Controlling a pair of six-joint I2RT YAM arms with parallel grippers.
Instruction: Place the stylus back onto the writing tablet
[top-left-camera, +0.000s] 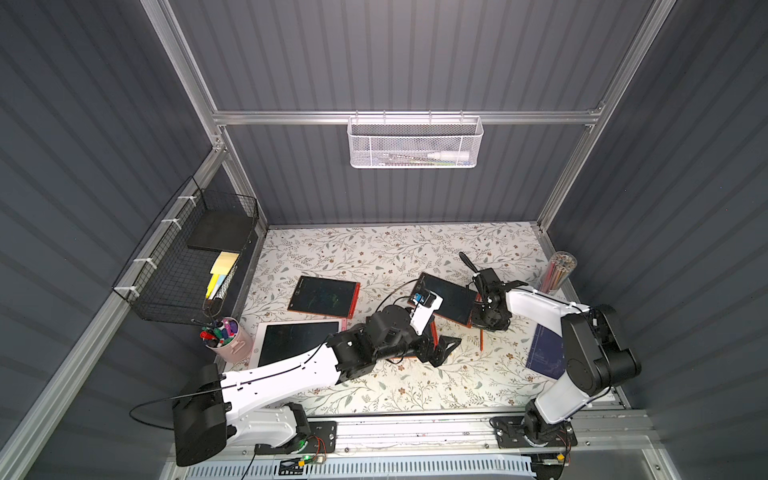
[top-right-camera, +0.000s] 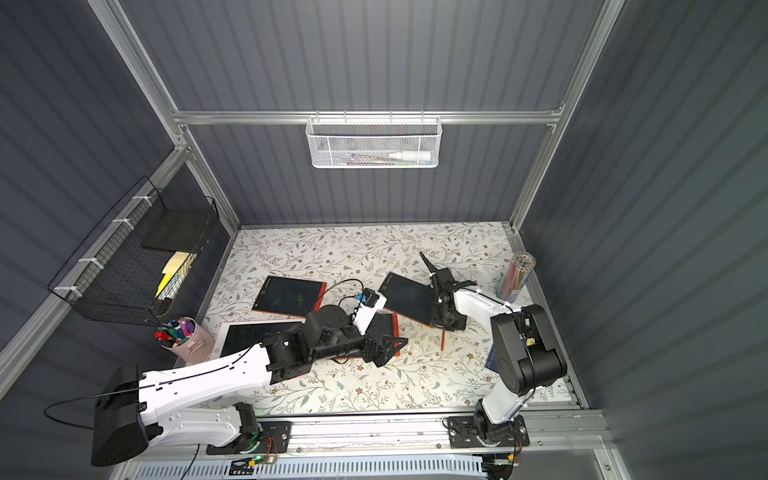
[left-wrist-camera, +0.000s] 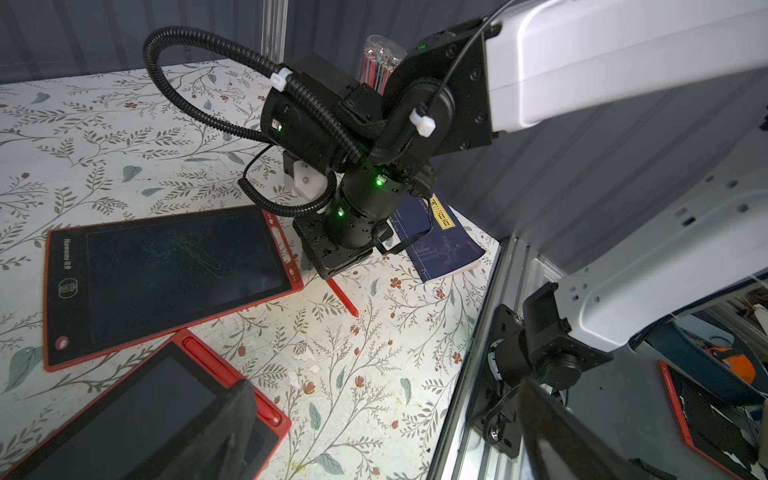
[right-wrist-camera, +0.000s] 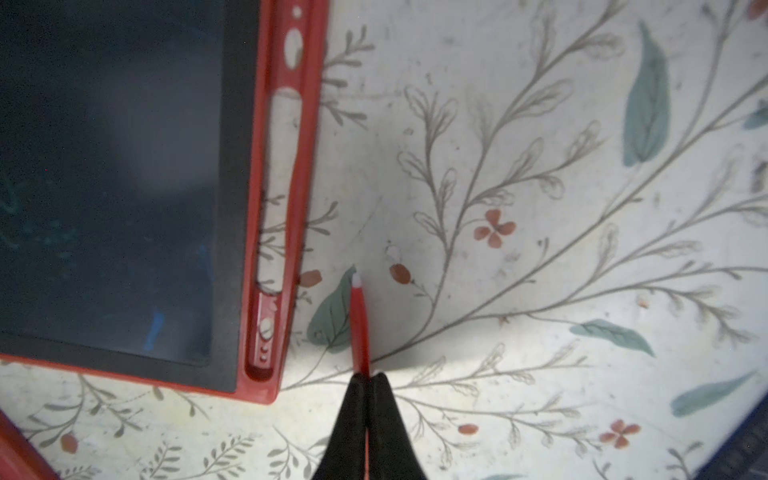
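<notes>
A thin red stylus (right-wrist-camera: 359, 320) with a pale tip shows in the right wrist view, its rear part running beneath the fingertips of my right gripper, which is shut on nothing. To its left lies a red-framed writing tablet (right-wrist-camera: 120, 192), whose side holder slot (right-wrist-camera: 278, 184) is empty; the stylus is beside this edge, roughly parallel to it. From the left wrist view, the stylus (left-wrist-camera: 342, 297) sticks out beneath the right gripper. My left gripper (top-left-camera: 447, 350) stands open, apart from the stylus, near a second red-framed tablet (left-wrist-camera: 168, 408).
Another dark tablet (top-left-camera: 323, 296) lies at the back left, with a white-framed one (top-left-camera: 296, 342) in front. A blue booklet (top-left-camera: 545, 350) and a clear pencil cup (top-left-camera: 558, 272) are at the right. A pink pen cup (top-left-camera: 232, 342) stands at the left.
</notes>
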